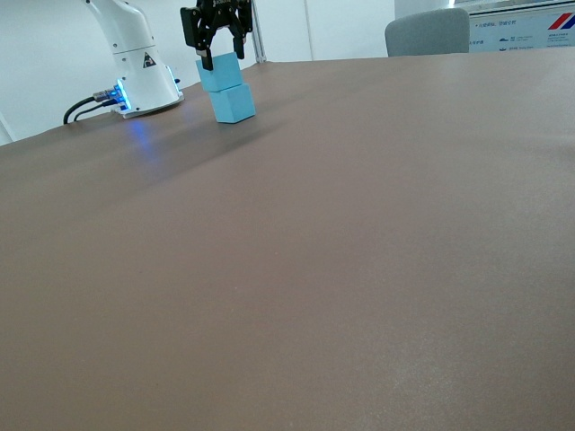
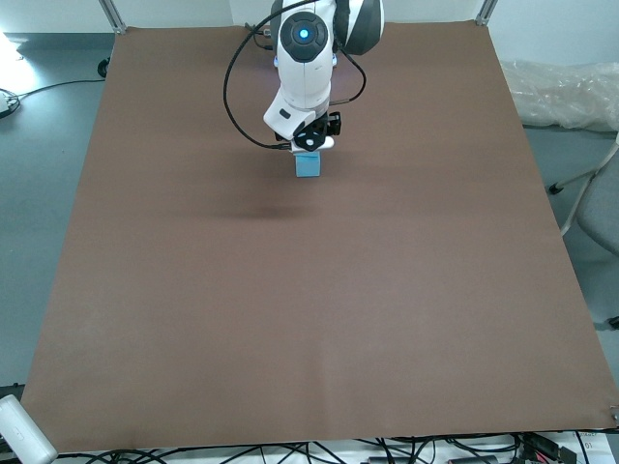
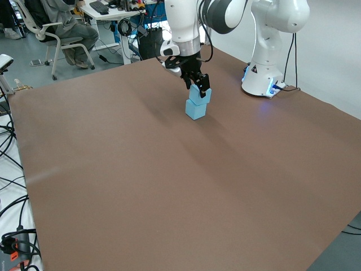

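Two light-blue cubes form a stack near the arm's base, the upper cube point(image 3: 200, 95) resting on the lower cube point(image 3: 196, 110); the top view shows both as well point(image 1: 233, 105). My black gripper point(image 1: 222, 60) is down at the stack, its fingers at the upper cube's top, one reaching over its near face. Whether they touch or grip it I cannot tell. In the left view the arm mostly hides the stack, leaving a blue face point(image 2: 308, 165) showing below the wrist.
The brown table point(image 2: 319, 290) is otherwise bare. Loose cables run along its edge in the left and right views. A grey chair point(image 2: 600, 203) and an office desk with a seated person stand off the table.
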